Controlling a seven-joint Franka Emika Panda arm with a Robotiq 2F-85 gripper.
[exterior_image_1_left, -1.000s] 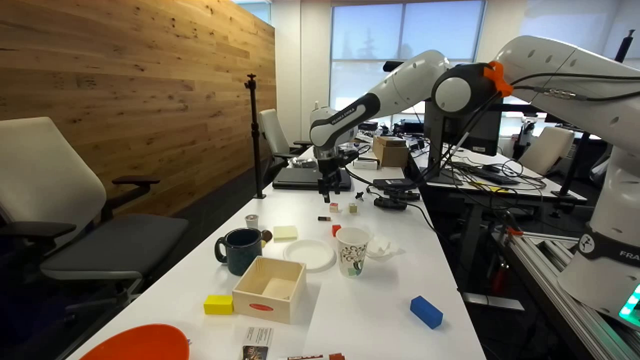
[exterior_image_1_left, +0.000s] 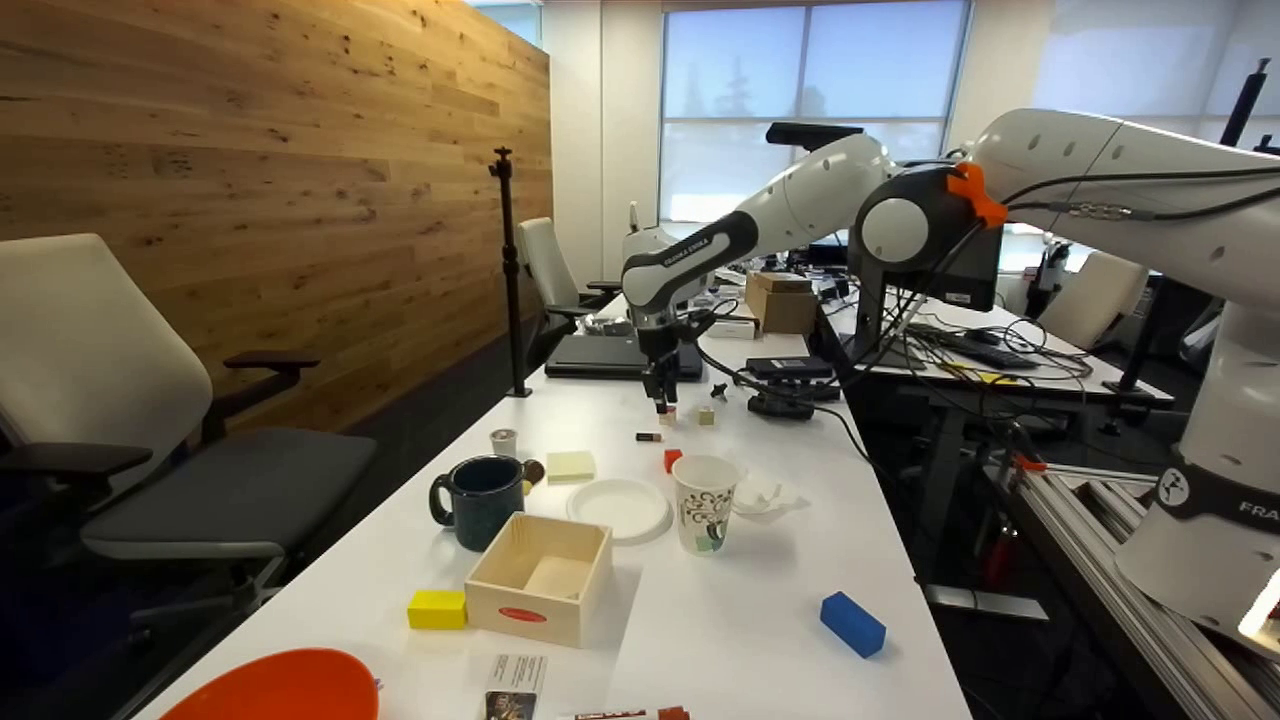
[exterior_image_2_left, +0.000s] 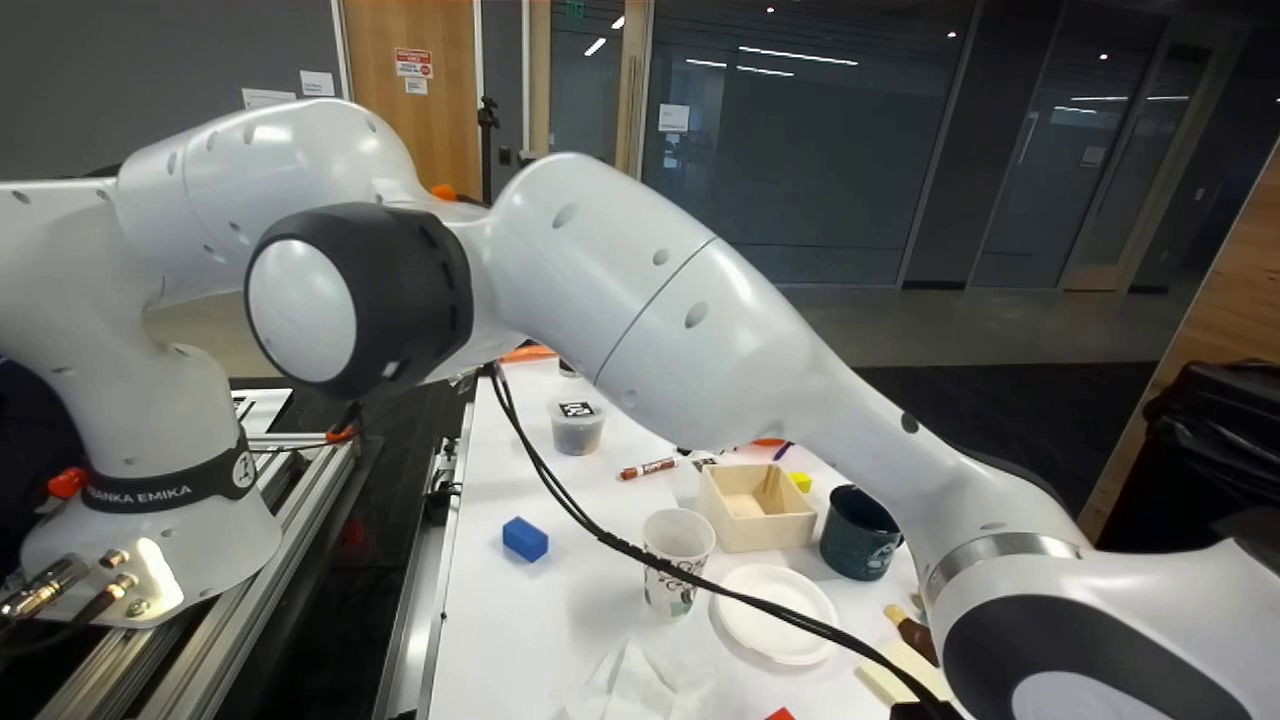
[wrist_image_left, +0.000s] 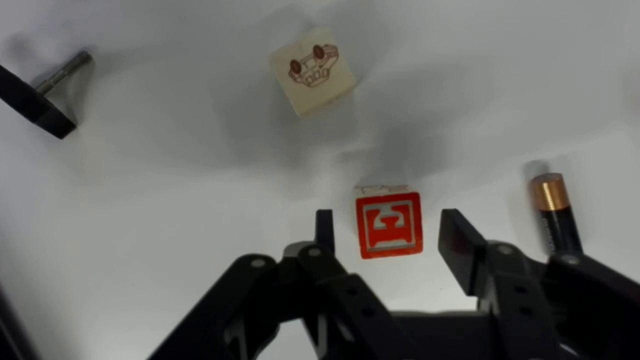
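Note:
In the wrist view, a small block (wrist_image_left: 390, 225) with a red-framed letter on top lies on the white table between the two fingers of my gripper. White gaps show on both sides of it, so the fingers stand apart and neither finger touches it there. Exterior view 1 has the gripper (exterior_image_1_left: 660, 406) low at the far end of the table, pointing down at the block, which it partly covers. A second, cream block (wrist_image_left: 313, 72) with a car drawing lies a short way off. The hand is out of sight in exterior view 2.
A battery (wrist_image_left: 556, 213) lies just beyond the right finger, and a black-headed screw (wrist_image_left: 45, 99) is farther left. Nearer exterior view 1's camera are a paper cup (exterior_image_1_left: 704, 504), a white plate (exterior_image_1_left: 618, 509), a dark mug (exterior_image_1_left: 482, 502), a wooden box (exterior_image_1_left: 540, 576) and a blue block (exterior_image_1_left: 853, 624).
My gripper has come down and slightly to the right in exterior view 1, now partly covering the block. The arm's elbow has shifted left. The other table objects look unmoved.

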